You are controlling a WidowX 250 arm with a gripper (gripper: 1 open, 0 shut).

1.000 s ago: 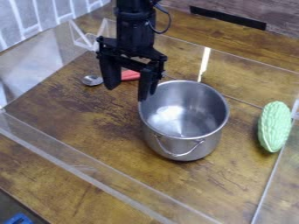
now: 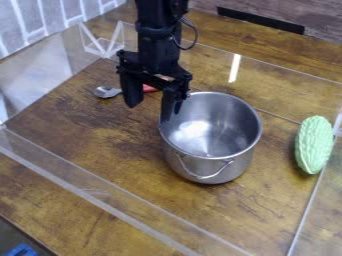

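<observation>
My gripper (image 2: 152, 92) hangs upright in the upper middle, black, with its two fingers spread wide and nothing visible between them. Its right finger reaches down near the left rim of a large steel pot (image 2: 214, 145) with a wire handle. Behind the gripper, partly hidden, lie a red object (image 2: 148, 88) and a silver spoon-like utensil (image 2: 107, 92). Whether the right finger touches the pot cannot be told.
A pale green oval object (image 2: 313, 144) lies at the right. The wooden table (image 2: 80, 180) is clear at the front left. Transparent walls edge the workspace, and a blue object (image 2: 16, 250) shows at the bottom left corner.
My gripper has lowered slightly, and its fingers appear a little less widely spread. The pot and other objects look unmoved.
</observation>
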